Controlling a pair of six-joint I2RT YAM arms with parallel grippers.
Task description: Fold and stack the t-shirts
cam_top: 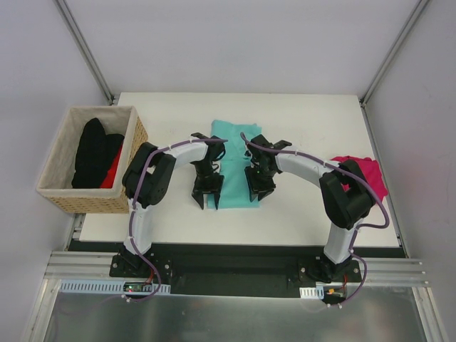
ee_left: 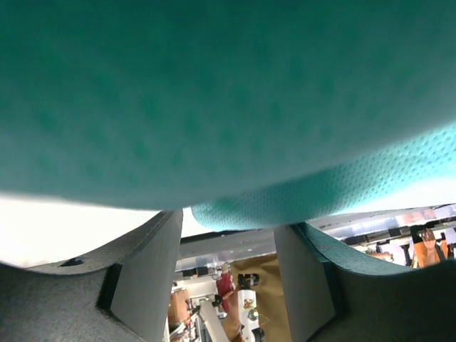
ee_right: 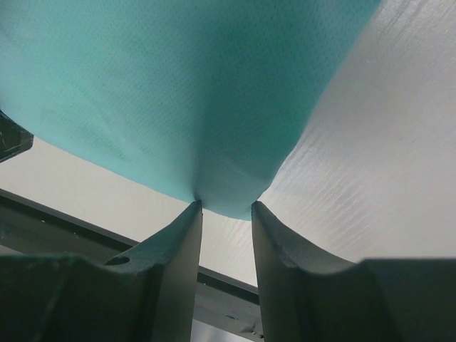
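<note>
A teal t-shirt [cam_top: 239, 185] lies folded into a narrow strip in the middle of the white table, its far end about as wide as its near end. At its near left corner is my left gripper [cam_top: 209, 203]. In the left wrist view the left gripper is open, with teal cloth [ee_left: 249, 210] close above and between its fingers. My right gripper [cam_top: 257, 198] is at the near right corner. The right wrist view shows the right gripper part open, its fingertips on either side of the shirt's corner [ee_right: 231, 199]. Whether they touch the cloth I cannot tell.
A wicker basket [cam_top: 132, 153] with black and red cloth stands at the left. A red cloth [cam_top: 370, 171] lies at the table's right edge, partly behind the right arm. The back of the table [cam_top: 299, 114] is clear.
</note>
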